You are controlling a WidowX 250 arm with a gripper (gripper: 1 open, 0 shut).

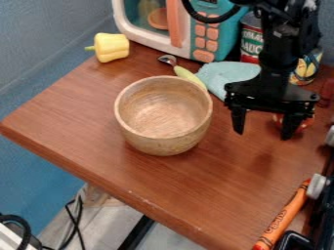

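My black gripper (263, 125) is at the right of the table, its two fingers pointing down and spread apart, low over the wood, right of a wooden bowl (163, 115). A red round object (304, 124) is mostly hidden behind the gripper, around its right finger; whether the fingers touch it I cannot tell.
A toy microwave (183, 24) with cans (308, 66) beside it stands at the back. A pale blue cloth (222, 74), yellow pepper (108, 46) and spoon (183, 72) lie behind the bowl. An orange crayon (282, 219) lies at front right. The left front is clear.
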